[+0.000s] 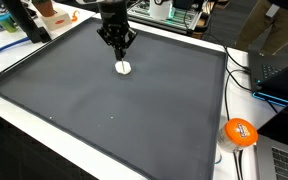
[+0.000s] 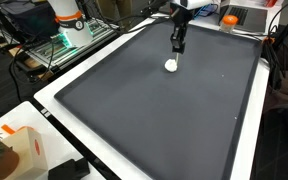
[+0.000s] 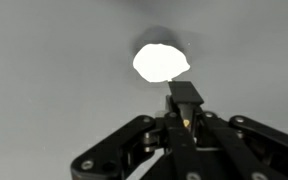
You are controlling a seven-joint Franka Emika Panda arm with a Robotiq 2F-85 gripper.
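Note:
My gripper point(image 1: 119, 46) is low over the dark grey board point(image 1: 84, 100), shut on a thin pale stick point(image 2: 177, 58) that points down. A small white round piece point(image 1: 123, 67) lies on the board right below the stick's lower end. Whether the two touch cannot be told. From the wrist, the white piece point(image 3: 161, 62) looks like a bright irregular blob just beyond the gripper. Only a small yellowish bit of the stick point(image 3: 187, 123) shows there, between the dark fingers.
An orange-topped container point(image 1: 238, 133) stands beyond the board's right edge, near a laptop point(image 1: 282, 158). Pots point(image 1: 54, 15) and cables crowd the back left. Most of the board towards exterior view 1 is bare.

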